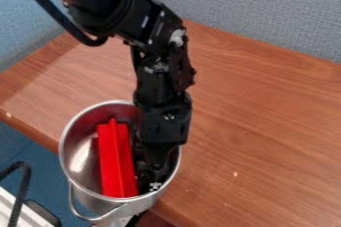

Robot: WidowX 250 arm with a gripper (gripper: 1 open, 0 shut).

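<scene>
A steel pot (83, 141) with a wire handle sits at the front left edge of the wooden table. Inside it stands a red elongated object (115, 159), leaning along the pot's left-centre. My black gripper (152, 176) reaches down into the pot at the right of the red object, very close to it. Its fingertips are dark and largely hidden, so whether they are open or shut cannot be told.
The wooden tabletop (260, 121) is clear to the right and behind. Grey-blue walls stand at the back. A blue floor and a pale object with a cable lie beyond the table's left edge at the bottom.
</scene>
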